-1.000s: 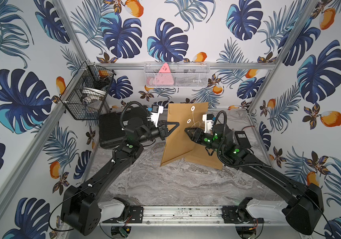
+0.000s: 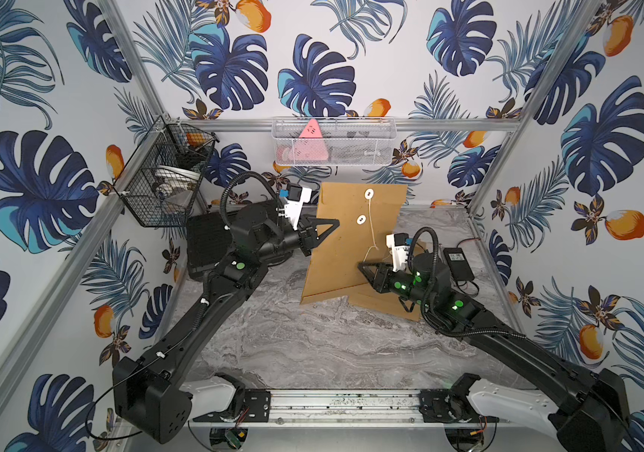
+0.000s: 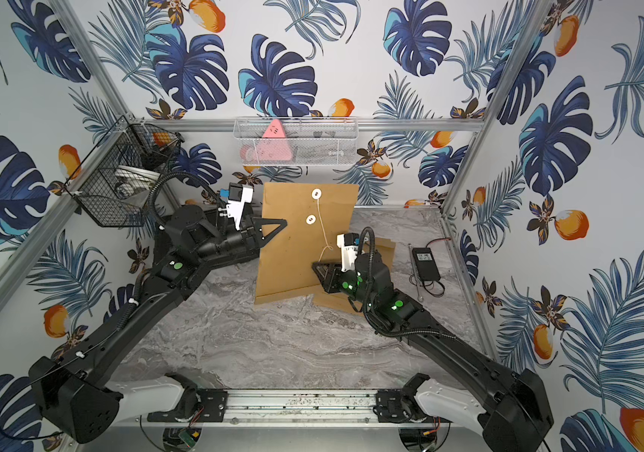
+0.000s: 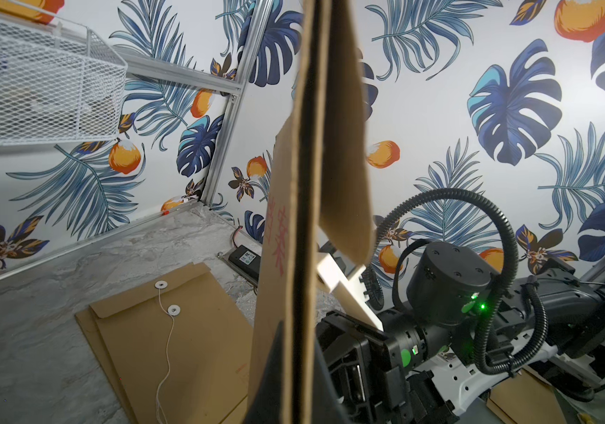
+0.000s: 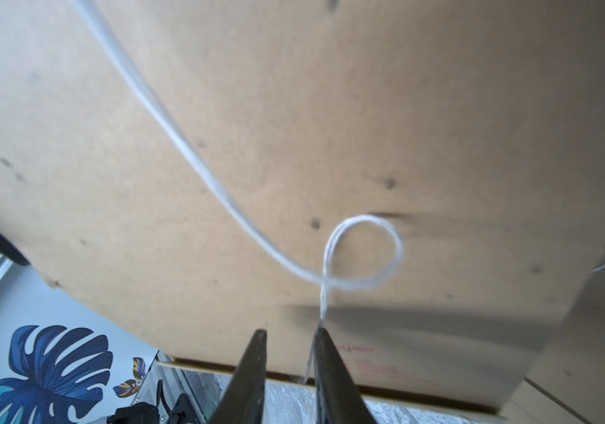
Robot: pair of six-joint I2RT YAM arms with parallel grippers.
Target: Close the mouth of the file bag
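A brown file bag [image 2: 344,248] stands upright between my arms, two white buttons [image 3: 316,193] near its top and a white string [image 5: 196,155] hanging with a loop low on its face. My left gripper [image 2: 331,229] is shut on the bag's left edge, which runs between its fingers in the left wrist view. My right gripper is part open at the bag's lower face, with the string's thin tail by its right fingertip; whether the fingers touch it I cannot tell.
More file bags [image 4: 203,353] lie flat behind the upright one. A black device [image 3: 425,265] lies at the right, a black case at back left. Mesh baskets [image 2: 367,143] hang on the walls. The front table is clear.
The bag has risen slightly and turned more face-on to the top views. My left gripper has moved up a little; my right gripper has moved lower and slightly right.
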